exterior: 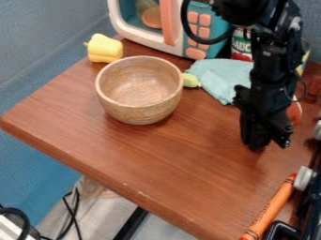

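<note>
My black gripper (pixel 261 141) is low over the right side of the wooden table, pointing down, beside a red round object (pixel 294 113) that it partly hides. Whether its fingers hold anything is hard to tell. A wooden bowl (pixel 138 101) sits left of it, and a light blue cloth (pixel 221 78) lies behind it.
A toy microwave (pixel 160 21) stands at the back, with a yellow pepper (pixel 103 49) left of it and a small pale green item (pixel 190 81) by the bowl. An orange marker-like tube (pixel 273 214) lies front right. The table's front left is clear.
</note>
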